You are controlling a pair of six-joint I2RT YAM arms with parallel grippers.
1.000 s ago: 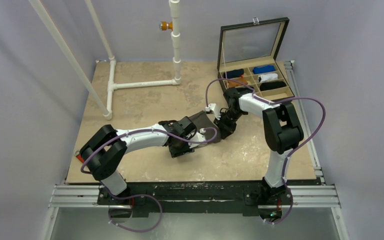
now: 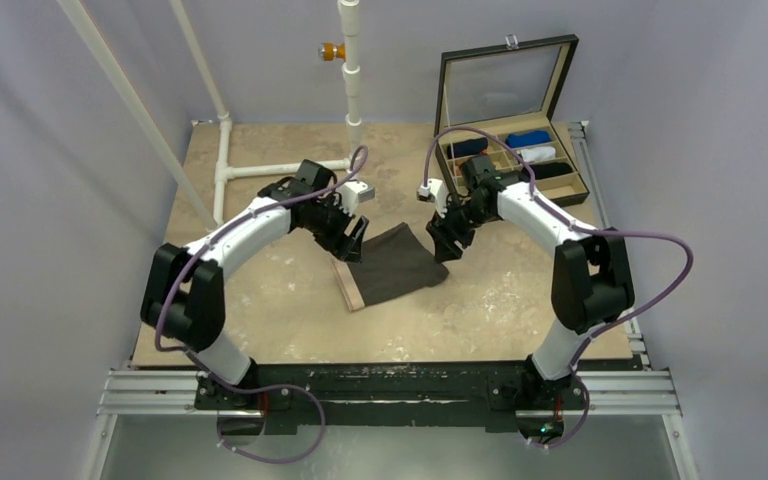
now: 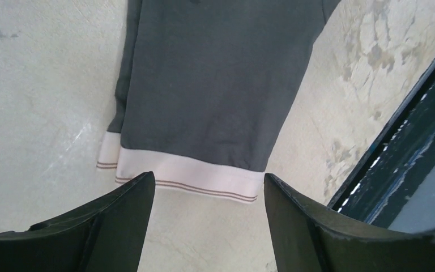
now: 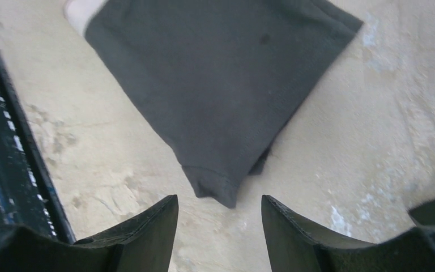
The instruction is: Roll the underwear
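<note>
The dark grey underwear (image 2: 392, 265) lies folded into a rough oblong on the table. Its pale waistband (image 3: 190, 174) with thin stripes faces my left gripper. That gripper is above the waistband, fingers spread, with only table and cloth seen between the tips. At the opposite end, the cloth narrows into a small crumpled tip (image 4: 218, 184), which lies just beyond my right gripper. The right gripper's fingers are apart as well, with nothing held between them. In the left wrist view, the band's two layers are slightly offset at one side.
An open box (image 2: 588, 185) at the back right holds rolled cloths in compartments, among them a blue roll (image 2: 528, 139) and a white roll (image 2: 537, 155). White pipes (image 2: 285, 170) stand at the back left. The front of the table is clear.
My left gripper has swung back and upward from the waistband end, uncovering it. The right gripper has drawn upward, away from the cloth's other end.
</note>
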